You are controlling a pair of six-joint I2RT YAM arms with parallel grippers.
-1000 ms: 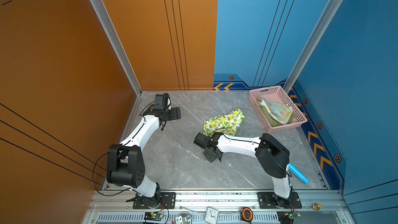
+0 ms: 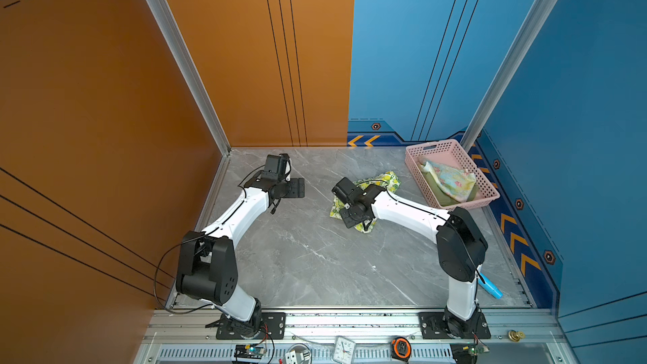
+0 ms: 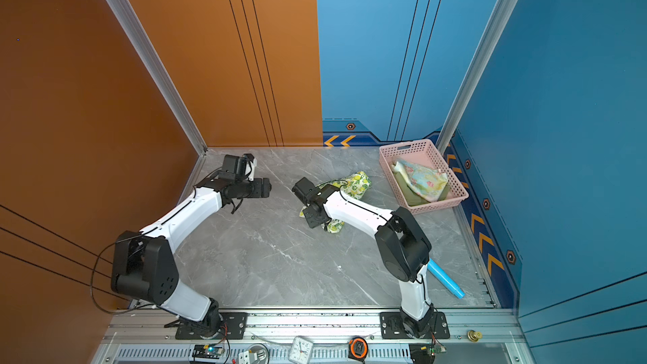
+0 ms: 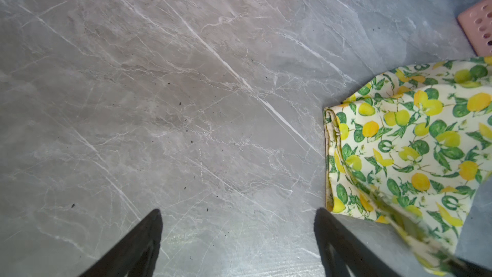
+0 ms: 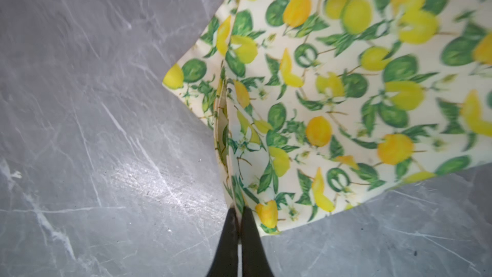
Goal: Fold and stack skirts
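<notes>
A white skirt printed with lemons [image 5: 328, 87] lies on the grey table, partly covered by the right arm in both top views. In the right wrist view my right gripper is shut on its near corner, pulling a narrow ridge of cloth up along the left side. My left gripper stands open with only bare table between its fingers. It is to the left of the skirt, whose folded left edge shows at the right of the left wrist view.
A pink basket [image 2: 434, 207] at the back right holds a pastel skirt [image 2: 450, 180] and a green cloth. A blue stick [image 3: 446, 279] lies by the right arm's base. Free table spreads across the front and between the arms.
My right gripper has moved away from the table's front, over the skirt, and the cloth's near corner is now in its hold. The left gripper has shifted slightly right.
</notes>
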